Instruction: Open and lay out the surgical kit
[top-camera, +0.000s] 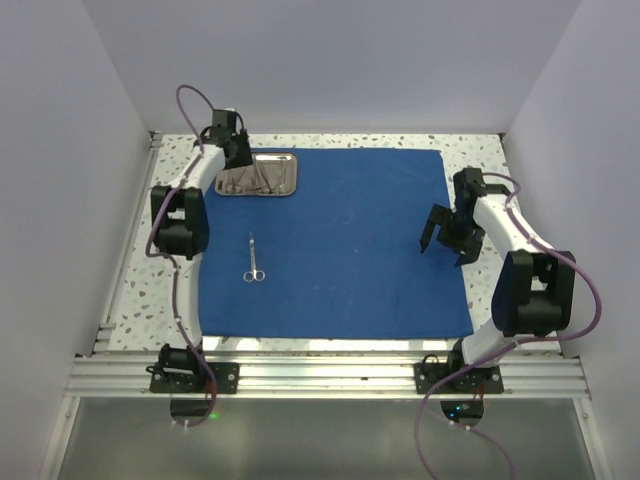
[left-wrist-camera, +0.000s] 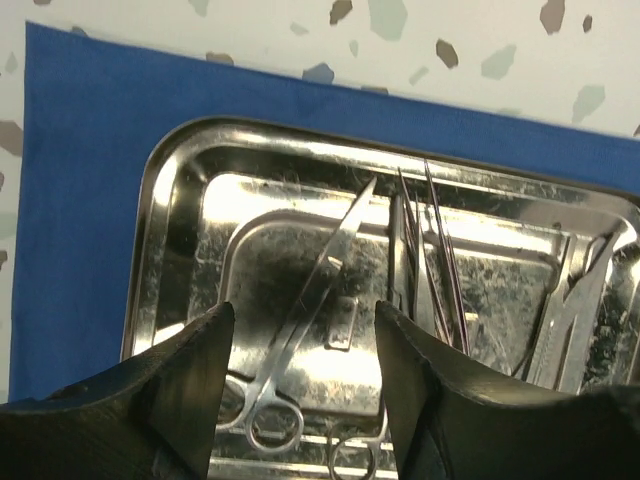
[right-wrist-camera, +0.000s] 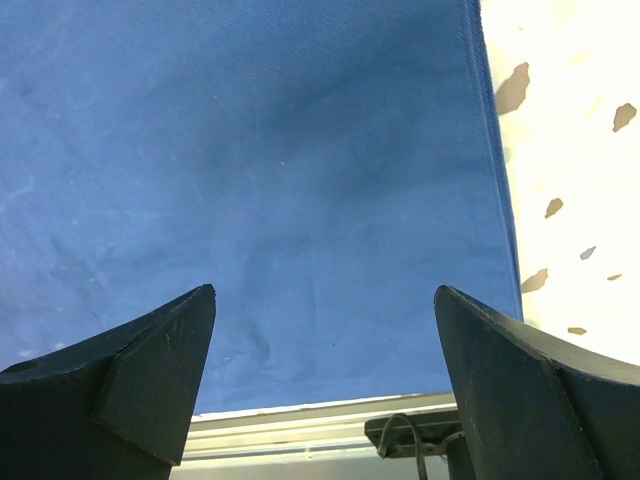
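A shiny metal tray (top-camera: 296, 178) lies at the back left of the blue cloth (top-camera: 340, 240). In the left wrist view it holds scissors (left-wrist-camera: 306, 306), a second ring-handled tool (left-wrist-camera: 397, 260), thin tweezers (left-wrist-camera: 449, 270) and more steel tools (left-wrist-camera: 570, 318) at the right. My left gripper stands open above the tray, the scissors in view between its fingers and nothing held. One pair of scissors (top-camera: 253, 262) lies on the cloth, rings toward the front. Over the cloth's right edge my right gripper is open and empty.
Speckled tabletop (top-camera: 480, 150) borders the cloth at the sides and back. The cloth's middle and right are bare. A metal rail (top-camera: 330, 365) runs along the front, and grey walls enclose the sides and back.
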